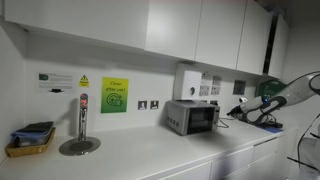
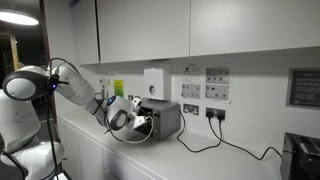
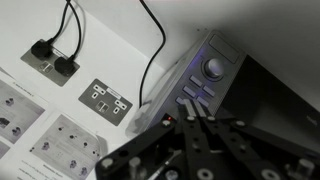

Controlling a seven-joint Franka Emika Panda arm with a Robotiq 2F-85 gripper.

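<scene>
A silver-grey microwave stands on the white worktop against the wall, its door seen closed in the first exterior view. In the wrist view its control panel, with a round dial and several buttons, fills the area ahead of my fingertips. My gripper points toward the lower part of that panel, near the buttons. Its fingers are together, and nothing shows between them. From the second exterior view, the gripper is in front of the microwave; whether it touches cannot be made out.
Wall sockets with black plugs and cables lie beside the microwave. A white dispenser hangs above it. A tap and a basket are far left. Much of the worktop is bare.
</scene>
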